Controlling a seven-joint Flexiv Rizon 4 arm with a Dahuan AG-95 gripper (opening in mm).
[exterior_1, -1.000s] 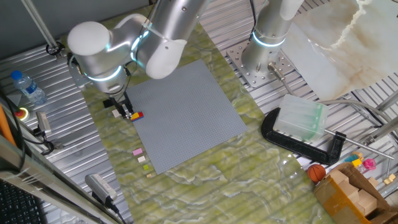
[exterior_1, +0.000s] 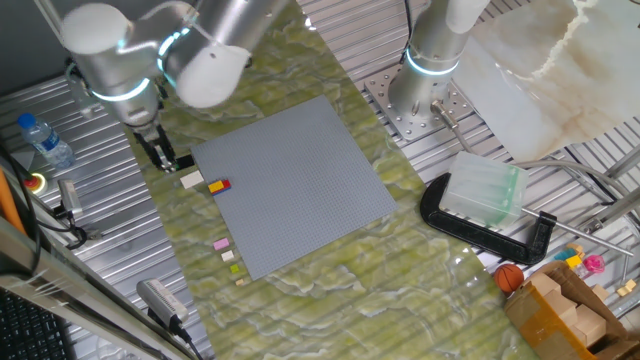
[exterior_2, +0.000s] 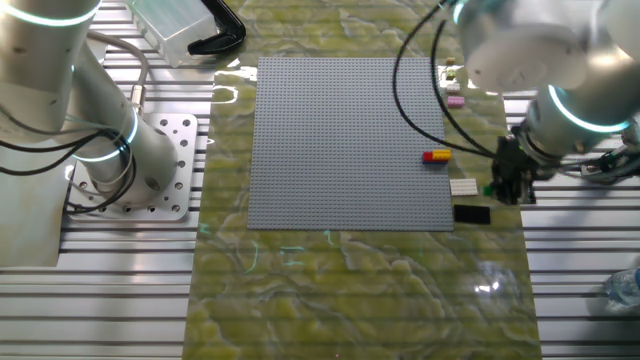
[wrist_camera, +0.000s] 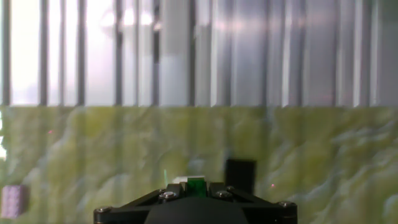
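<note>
My gripper is off the left edge of the grey baseplate (exterior_1: 300, 190) in exterior view 1, above the green marbled sheet. A small dark green brick (wrist_camera: 196, 185) shows between its fingertips in the wrist view, and the fingers look closed on it. In exterior view 2 a bit of green (exterior_2: 488, 189) shows at the gripper's tip. A red and yellow brick pair (exterior_1: 219, 186) sits at the baseplate's left edge. Outside that edge lie a white brick (exterior_1: 192, 180) and a black brick (exterior_2: 472, 214), the white one partly hidden behind the fingers in the wrist view.
A pink brick (exterior_1: 221, 244), a small white brick (exterior_1: 227, 256) and a lime brick (exterior_1: 236, 268) lie along the baseplate's edge. My own arm's base (exterior_1: 415, 95), a black clamp (exterior_1: 490, 240) and a cardboard box (exterior_1: 560, 315) stand right. Most of the baseplate is bare.
The gripper has moved from beside the red and yellow bricks up and left in exterior view 1, past the white brick. Those bricks have stayed on the baseplate's edge.
</note>
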